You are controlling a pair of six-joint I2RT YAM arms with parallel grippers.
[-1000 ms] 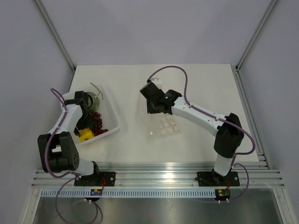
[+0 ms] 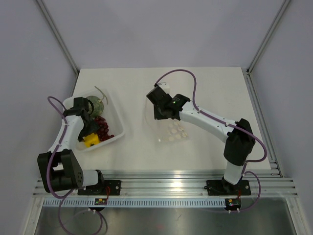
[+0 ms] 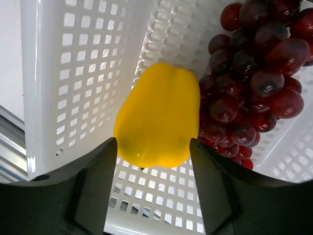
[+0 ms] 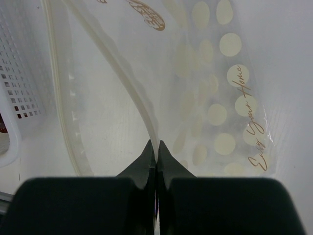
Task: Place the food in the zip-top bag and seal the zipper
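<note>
A white plastic basket at the left holds a yellow pepper, a bunch of red grapes and a round green item. My left gripper is down in the basket, its parted fingers at either side of the pepper's lower end; whether they touch it is unclear. Near the table's middle, the clear zip top bag with printed dots lies with its zipper strips showing. My right gripper is shut at one zipper strip, which runs into its fingertips.
The white table is clear at the back and right of the bag. Metal rails run along the front edge. The basket stands left of the bag, with bare table between them.
My left arm has shifted slightly over the basket, its rear part a little toward the front left. The right arm and the bag look unchanged.
</note>
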